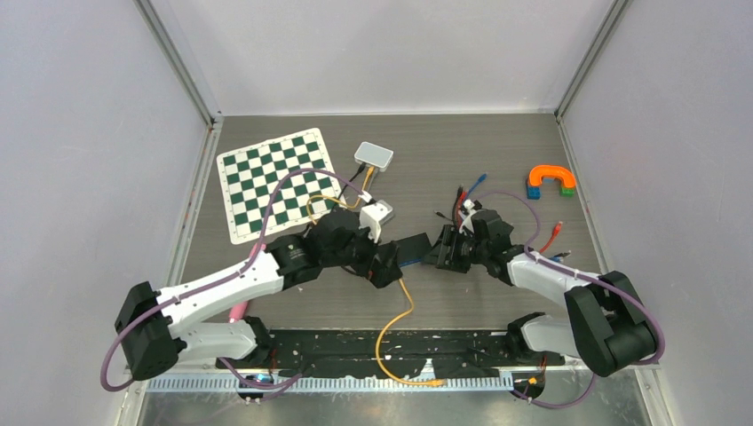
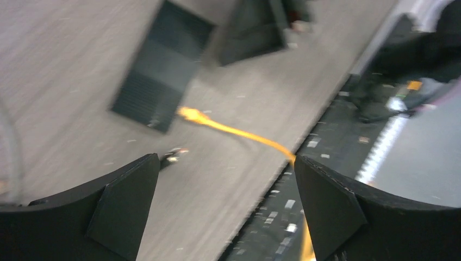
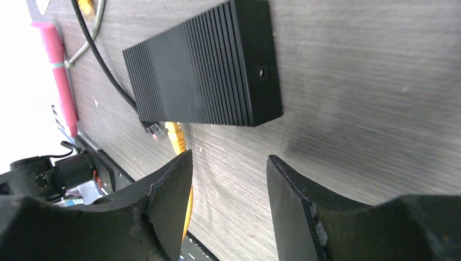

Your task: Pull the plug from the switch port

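Note:
The switch is a black ribbed box [image 3: 190, 70] on the table; its port side is mostly turned from the right wrist view. A yellow plug [image 2: 191, 113] on a yellow cable lies at its edge; whether it is seated in a port I cannot tell. A dark cable's clear-tipped plug [image 3: 156, 132] is lying loose beside the yellow one. My left gripper [image 1: 384, 265] is open above the table near the switch's left side, nothing between its fingers. Open and empty too, my right gripper [image 1: 447, 250] is at the switch's right, its fingers [image 3: 173, 201] apart.
Behind stand a white box [image 1: 374, 155] with cables and a checkered board [image 1: 280, 185]. Several red and blue cable ends [image 1: 479, 180] lie around the right arm. An orange arch [image 1: 551, 172] sits at far right. Bare table shows at the back right.

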